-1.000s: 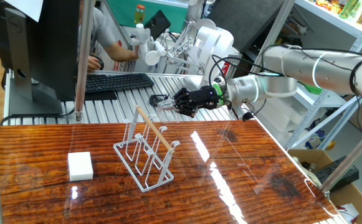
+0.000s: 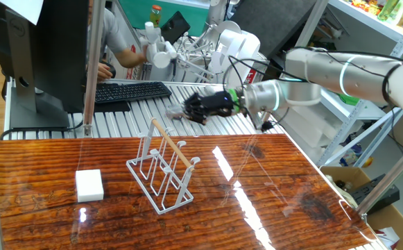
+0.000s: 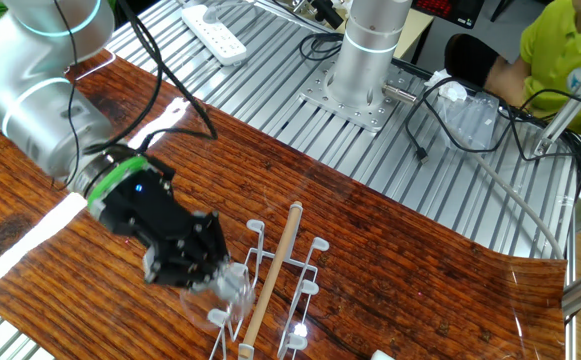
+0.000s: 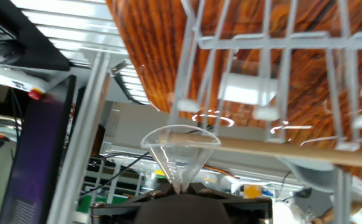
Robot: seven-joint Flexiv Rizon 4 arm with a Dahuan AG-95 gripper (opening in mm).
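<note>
My gripper [image 2: 185, 110] is shut on a clear flared cup [image 4: 179, 157], whose narrow end sits between the fingertips in the wrist view. In exterior view 2 the see-through cup [image 3: 220, 296] hangs from the gripper [image 3: 210, 270], close to the near-left side of the white wire rack in that picture. The rack [image 2: 161, 173] stands on the wooden table, with several upright prongs and a wooden bar [image 2: 171, 142] along its top. No cup shows on its prongs. Whether cup and rack touch cannot be told.
A white block [image 2: 89, 185] lies on the table left of the rack. Behind the table are a monitor [image 2: 48, 62], a keyboard [image 2: 133, 91] and a person's arm. The right part of the wooden table [image 2: 284, 187] is clear.
My arm and gripper have shifted a little to the left and slightly up in exterior view 1, with the cup still held. The rack and the white block have stayed put.
</note>
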